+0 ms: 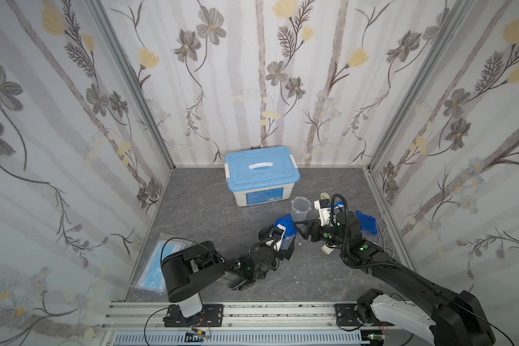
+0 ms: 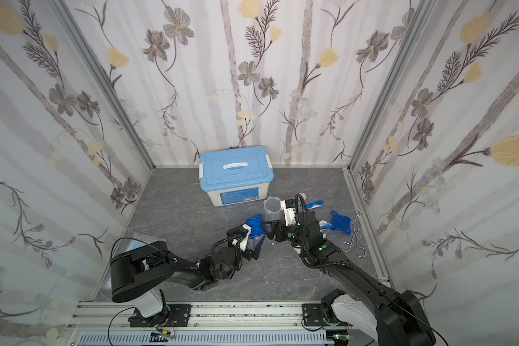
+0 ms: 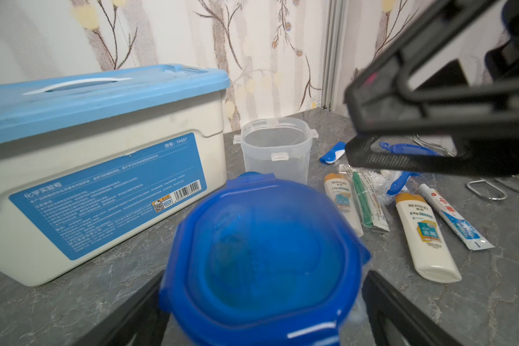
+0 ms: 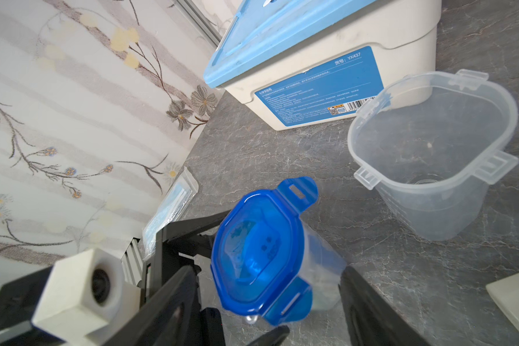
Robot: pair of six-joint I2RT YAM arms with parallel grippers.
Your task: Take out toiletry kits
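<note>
A clear container with a blue lid [image 4: 259, 253] stands upright-ish, tilted in the right wrist view; something blue shows through its lid. My left gripper [image 1: 279, 241] is open, with its fingers [image 3: 400, 314] on either side of this container. Close by on the right, my right gripper [image 2: 269, 228] is part open and pointed at the lid; the lid appears between its fingers without visible contact. Behind them stands an empty, lidless clear cup [image 4: 432, 213]. Toiletries lie at the right: two white bottles, a toothpaste tube [image 3: 455, 216] and a wrapped green toothbrush [image 3: 363, 199].
A large white box with a blue lid [image 1: 261, 167] stands at the back. A second blue lid [image 2: 340, 222] and metal scissors-like tools [image 2: 354, 242] lie far right. A packet of blue masks [image 1: 155, 271] is at front left. The front middle is bare.
</note>
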